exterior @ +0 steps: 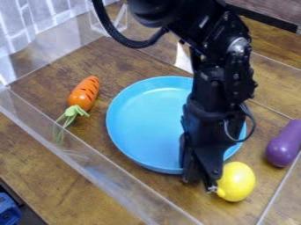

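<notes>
My black gripper (202, 176) reaches down over the right side of a blue plate (141, 119), its tips low at the plate's front right rim, just left of a yellow lemon (237, 182). Whether the fingers are open or shut, or hold anything, is hard to tell, as they are dark and overlap.
An orange carrot (84, 94) with green leaves lies left of the plate. A purple eggplant (283, 143) lies at the right. Clear plastic walls edge the wooden surface at the left and front. A blue object (6, 209) sits at the lower left corner.
</notes>
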